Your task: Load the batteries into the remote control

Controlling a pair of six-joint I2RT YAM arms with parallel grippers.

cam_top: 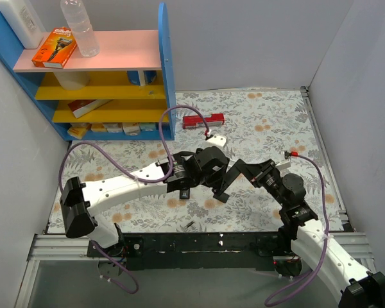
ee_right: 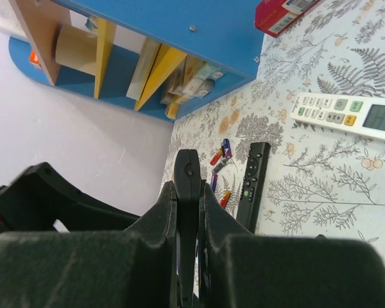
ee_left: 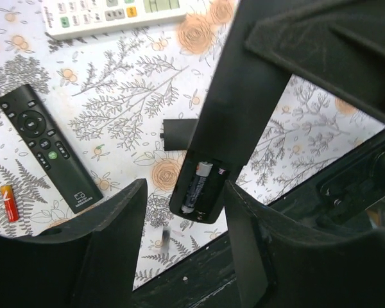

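In the left wrist view, a black remote control (ee_left: 237, 96) hangs with its open battery compartment facing the camera. One battery (ee_left: 196, 187) lies in that compartment; the slot beside it looks empty. My right gripper is shut on this remote, seen edge-on between its fingers. Near the compartment, my left gripper stands part open, its fingers apart with nothing visibly held. A flat black battery cover (ee_left: 178, 134) rests on the table beyond the remote. A loose red and orange battery (ee_left: 9, 203) lies at the far left of that view.
Another black remote (ee_left: 49, 147) and a white remote (ee_left: 112, 14) lie on the floral tabletop. Several small batteries (ee_right: 227, 149) are scattered near the blue shelf (cam_top: 167, 77). A red box (cam_top: 203, 121) sits at the back. The table's right side is clear.
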